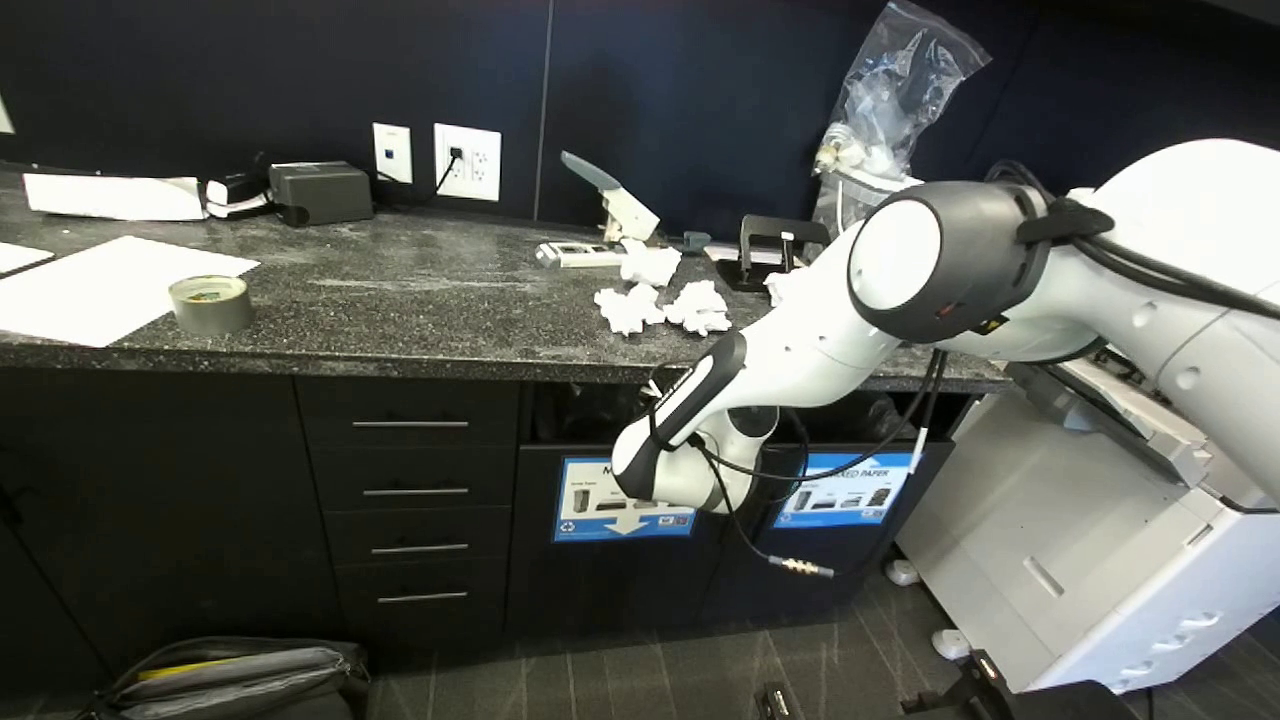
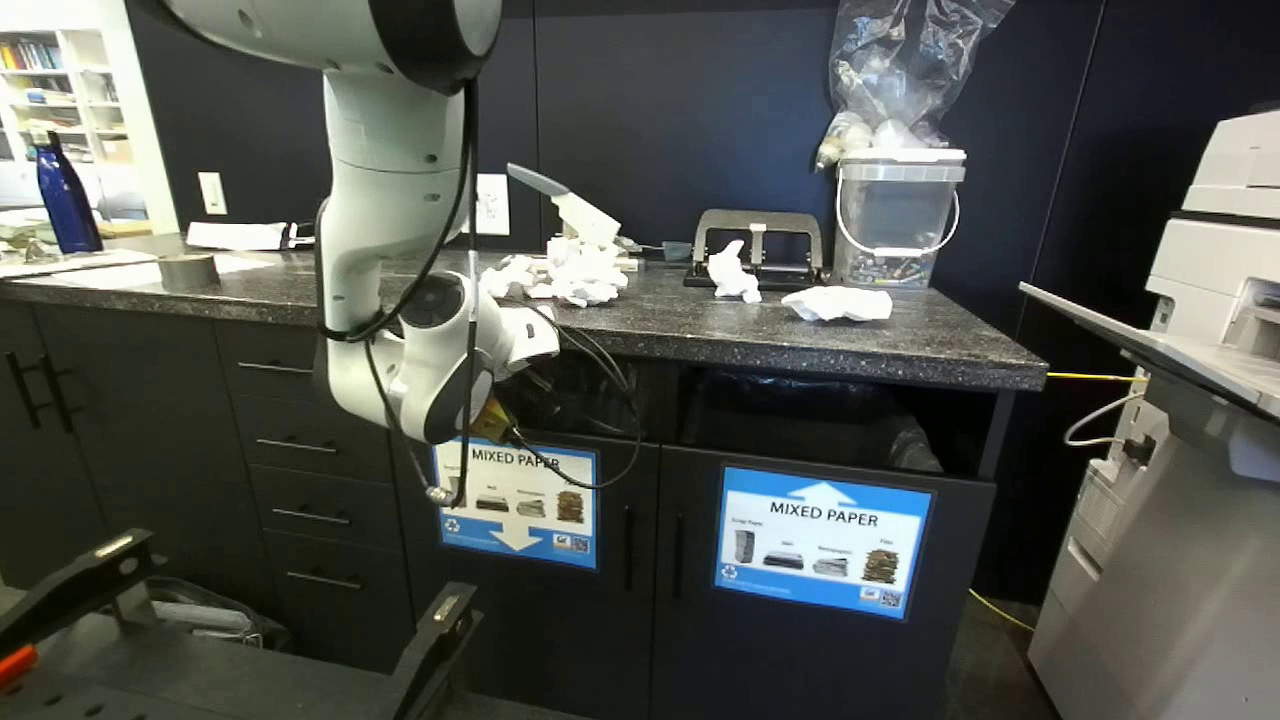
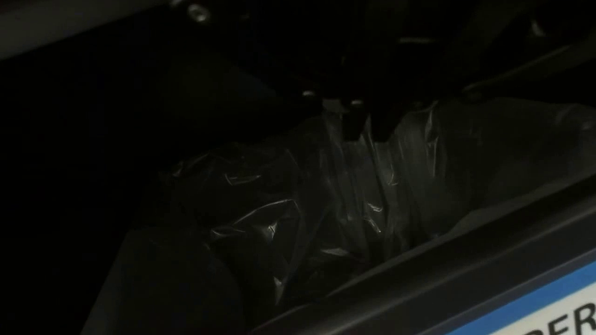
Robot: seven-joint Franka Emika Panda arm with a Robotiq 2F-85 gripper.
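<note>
In the dark wrist view, my gripper points down over a bin, its two black fingers [image 3: 353, 127] close together. A clear plastic liner [image 3: 274, 229] fills the bin, and its pleats rise behind the fingers with a strip showing between them. In both exterior views the hand reaches into the left bin opening [image 1: 578, 414], and its fingers are hidden. Crumpled white papers [image 1: 629, 310] lie on the counter above, with another paper ball [image 2: 732, 274] and a flatter piece [image 2: 837, 304] farther right.
The bin's front edge [image 3: 413, 257] crosses the lower right of the wrist view. Overhead, the counter [image 2: 768, 337] overhangs the openings. A hole punch [image 2: 756, 246], a stapler [image 1: 624, 214] and a clear bucket [image 2: 897, 210] stand on it. A printer [image 1: 1032, 540] is at the right.
</note>
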